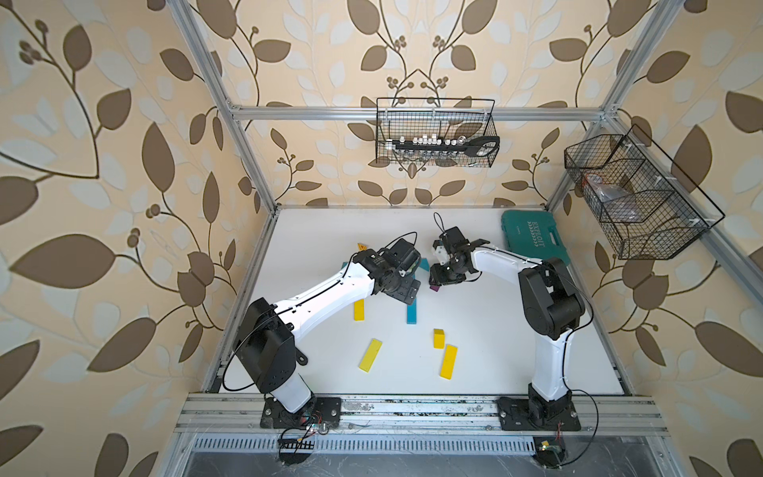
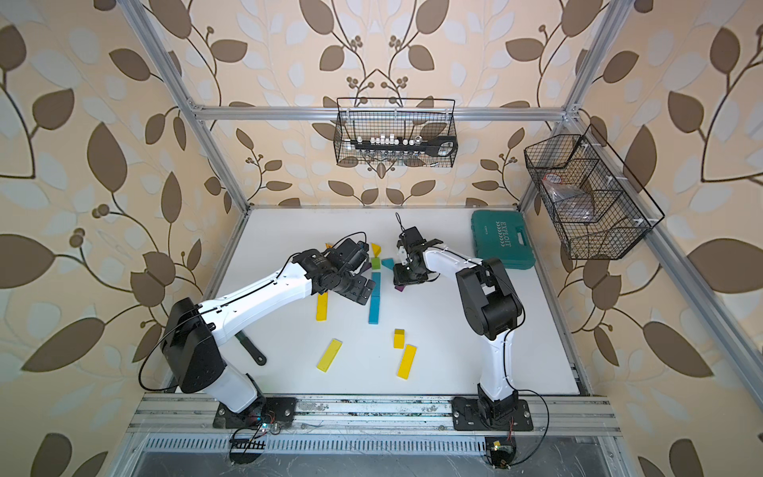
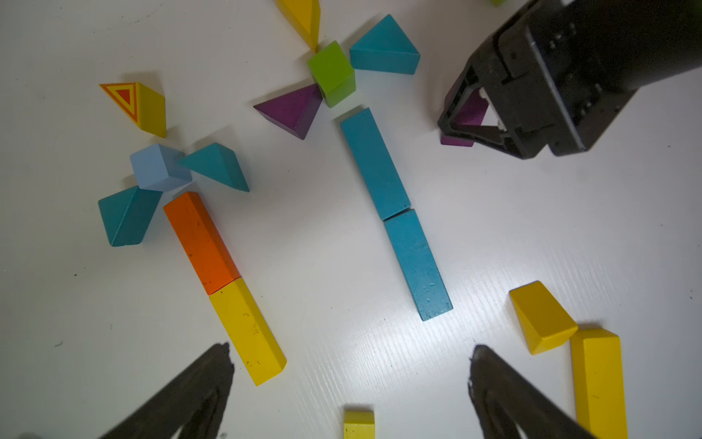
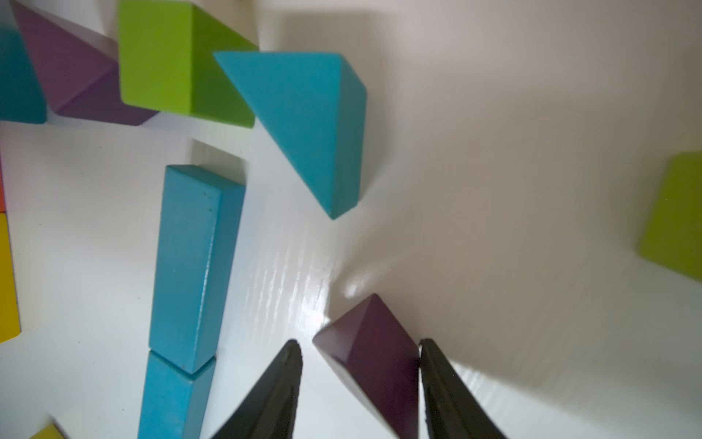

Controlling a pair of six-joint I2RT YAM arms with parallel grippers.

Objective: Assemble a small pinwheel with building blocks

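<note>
In the right wrist view, a purple triangular block point(image 4: 387, 366) lies between the fingers of my right gripper. The fingers stand open, with the right finger very close to the block. A green cube point(image 3: 332, 73) has a purple triangle point(image 3: 292, 109) on its left, a teal triangle point(image 3: 385, 47) on its right and a yellow triangle point(image 3: 301, 18) above. Below it, two blue bars point(image 3: 376, 164) run end to end. My left gripper is open and empty over the table, below these blocks.
Left stands another pinwheel: light-blue cube point(image 3: 157, 168), teal triangles, patterned yellow triangle point(image 3: 139, 106), orange bar point(image 3: 201, 241) and yellow bar point(image 3: 247, 329). Loose yellow blocks point(image 1: 438, 338) lie in front. A green case point(image 1: 534, 234) sits back right. Both arms are close together mid-table.
</note>
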